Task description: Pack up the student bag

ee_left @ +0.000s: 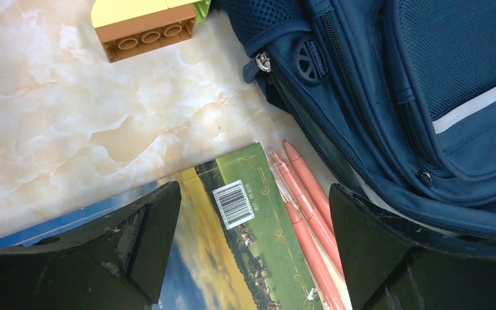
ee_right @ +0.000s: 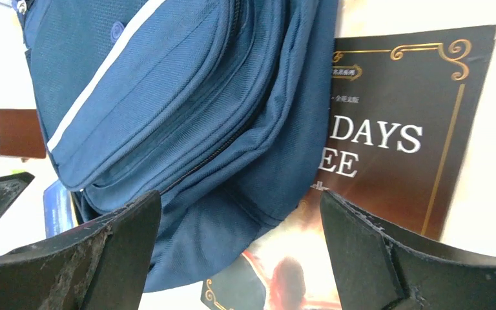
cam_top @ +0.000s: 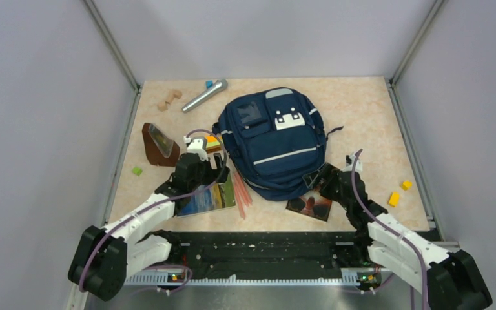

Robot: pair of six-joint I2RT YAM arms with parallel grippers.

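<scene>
A dark blue backpack [cam_top: 276, 142] lies on its back in the middle of the table, its lower edge partly over a dark book [cam_top: 311, 206]. To its left lie a green and blue picture book [cam_top: 208, 200] and, alongside that, several salmon-coloured pens [ee_left: 305, 205]. My left gripper is open above the picture book and pens, with nothing held. Open as well, my right gripper hovers over the backpack's bottom corner and the dark book [ee_right: 413, 123], its fingers empty. In the left wrist view the bag's side zipper [ee_left: 310, 123] shows.
A brown stand [cam_top: 160, 145] is at the left, and a silver microphone-shaped object [cam_top: 205, 95] lies at the back. Yellow blocks [cam_top: 394, 199] sit far right; a yellow-and-brown toy block [ee_left: 145, 29] is left of the bag. Bare table lies to the bag's right.
</scene>
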